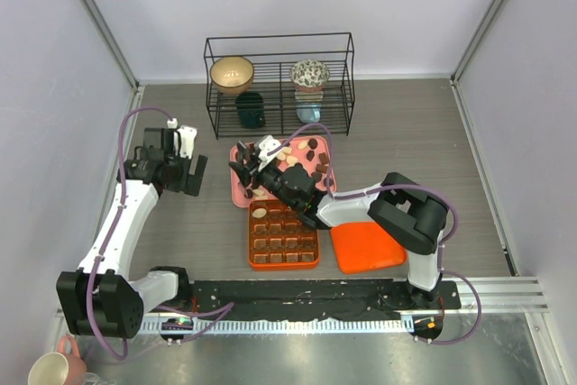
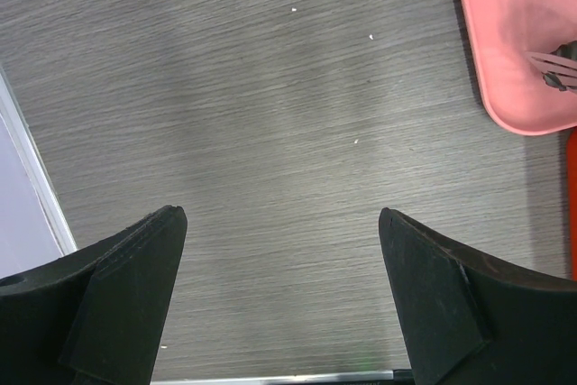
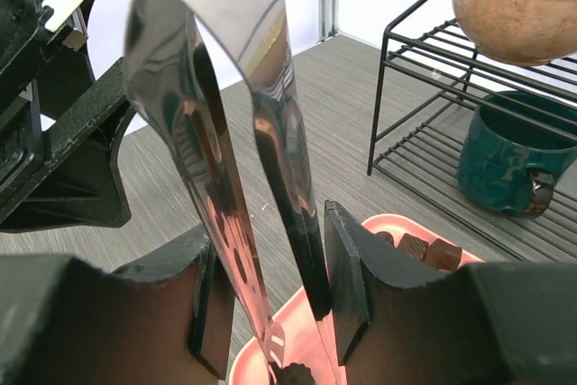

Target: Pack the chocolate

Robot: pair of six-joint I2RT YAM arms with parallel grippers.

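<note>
Shiny metal tongs (image 3: 293, 178) stand between the fingers of my right gripper, which is shut on them. Their tips reach down into the pink tray (image 1: 237, 190), close to a dark chocolate (image 3: 296, 373); whether they pinch it I cannot tell. More dark and pale chocolates lie in the tray, partly hidden by the arm. In front of it, the brown compartment box (image 1: 285, 265) has a pale chocolate (image 1: 260, 213) in its back left compartment; the other visible compartments look empty. Left of the tray, my left gripper is open above bare table.
An orange lid (image 1: 368, 248) lies right of the box, under the right arm. A black wire rack (image 1: 279, 59) with bowls and cups stands behind the tray. Bare table (image 1: 406, 137) stretches to the right of the rack.
</note>
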